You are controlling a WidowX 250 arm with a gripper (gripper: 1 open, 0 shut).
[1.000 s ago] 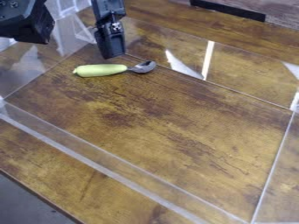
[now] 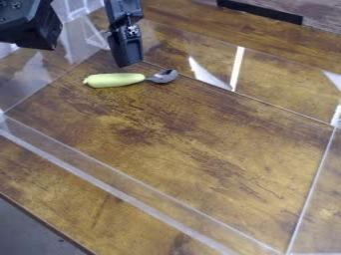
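My gripper (image 2: 126,52) hangs at the upper left of the camera view, dark and open, above and slightly behind a pale yellow-green spoon handle (image 2: 114,80). The spoon's metal end lies just right of the handle, its bowl showing. The gripper's fingertips look to be above the spoon, apart from it.
A clear-walled enclosure (image 2: 167,194) surrounds the work area on the wooden table (image 2: 80,199). The middle and right of its floor are bare. A dark bar (image 2: 260,14) lies at the back.
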